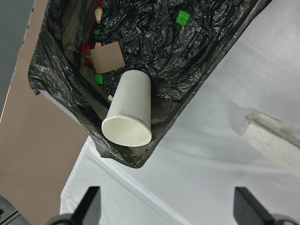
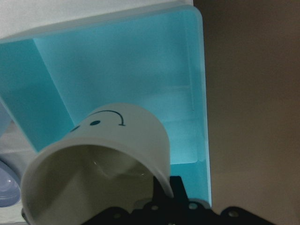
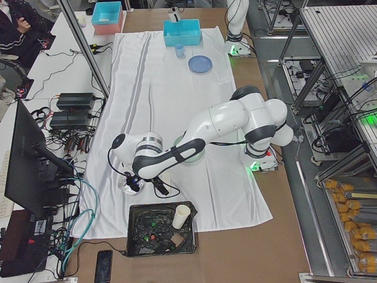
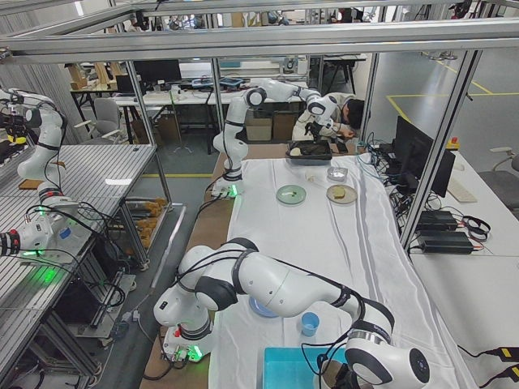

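My right gripper is shut on the rim of a white mug (image 2: 131, 136) with a drawn face, held tilted above the turquoise bin (image 2: 122, 61), also at the back in the camera left view (image 3: 182, 36). My left gripper is open, fingers at the bottom of the left wrist view, nothing between them. Below it, a black bag-lined tray (image 1: 197, 61) holds a white paper cup (image 1: 126, 108) on its side, a cardboard square (image 1: 107, 57) and small green and red pieces.
A blue plate (image 3: 200, 64) and a blue cup (image 3: 179, 50) stand near the bin. A green plate (image 4: 290, 194), a tan plate (image 4: 341, 194) and a foil container (image 4: 337, 173) lie toward the left arm. The cloth's middle is clear.
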